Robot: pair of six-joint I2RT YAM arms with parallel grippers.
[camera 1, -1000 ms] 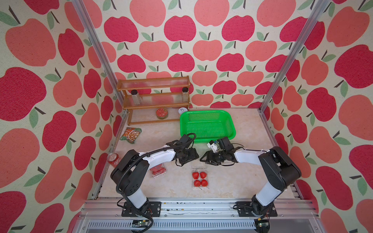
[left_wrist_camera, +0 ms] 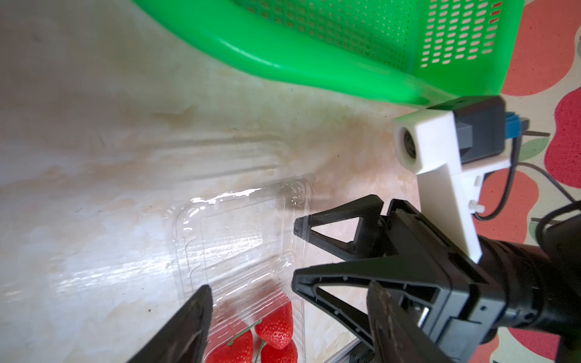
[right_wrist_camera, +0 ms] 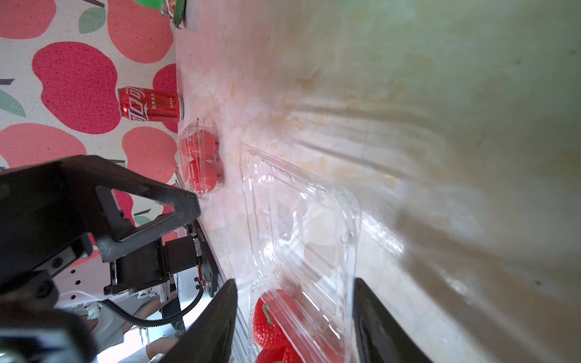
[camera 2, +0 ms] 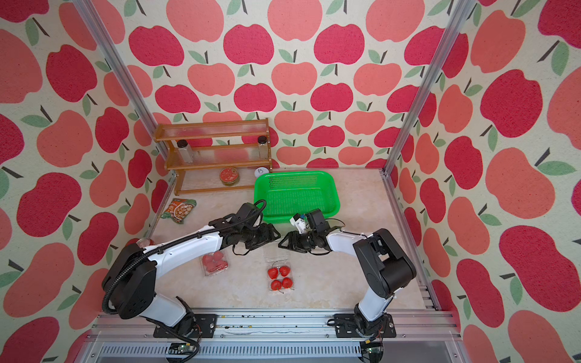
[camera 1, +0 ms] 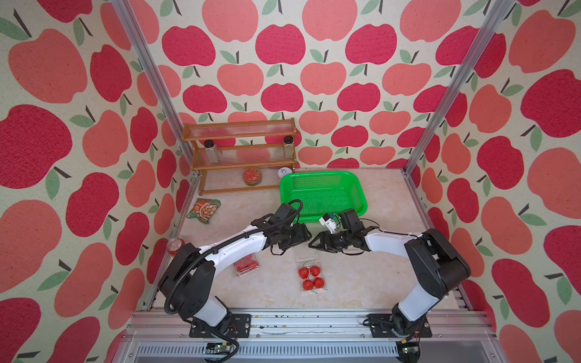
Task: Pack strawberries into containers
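A clear plastic container of red strawberries (camera 1: 308, 285) lies at the front centre of the table. Its transparent lid stands unfolded on the far side, raised and slanted in the right wrist view. My right gripper is partly open, and the lid's side edge lies between its fingers, close to one finger (right_wrist_camera: 372, 320); contact cannot be told. Opposite it my left gripper is open, hovering by the lid's other side with no grip on anything. Several strawberries (left_wrist_camera: 275, 323) show inside the base.
A second clear container of red fruit (camera 2: 214, 262) sits to the left. The green basket (camera 1: 363, 196) stands behind the grippers. A snack bag (camera 1: 204, 210), a red can (right_wrist_camera: 150, 104) and a wooden shelf (camera 1: 242, 129) are at left. Table space at right is clear.
The left arm has shifted, its gripper slightly up and right and its elbow out to the left, over part of the can. The right gripper has edged left. The container looks nearly still.
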